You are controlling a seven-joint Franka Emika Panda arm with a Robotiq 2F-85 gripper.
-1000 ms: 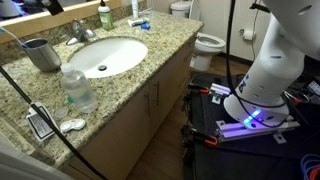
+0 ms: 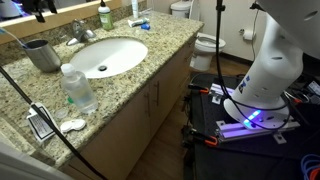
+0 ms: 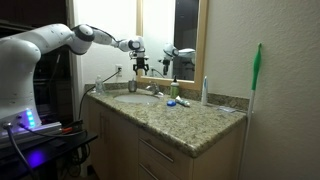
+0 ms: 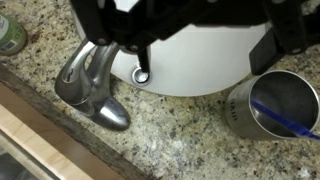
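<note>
A metal cup (image 4: 270,105) stands on the speckled counter, with a blue stick-like item (image 4: 285,118) leaning inside it. The same cup (image 2: 42,56) is at the far left of the sink in exterior view 1. My gripper is open above the counter and sink, its dark fingers spread wide with nothing seen between them. The cup lies close to one finger (image 4: 267,52) in the wrist view. From exterior view 2, my gripper (image 3: 140,66) hangs in front of the mirror, above the cup (image 3: 132,87).
A chrome faucet (image 4: 92,85) rises behind the white sink (image 2: 110,57). A clear bottle (image 2: 78,88) stands near the counter's front. A green bottle (image 2: 105,17) is by the mirror (image 3: 170,50). Several small items occupy the far counter end.
The dark cable hanging from my arm has shifted at the right of exterior view 1. The cup, bottles and other counter items look unmoved.
</note>
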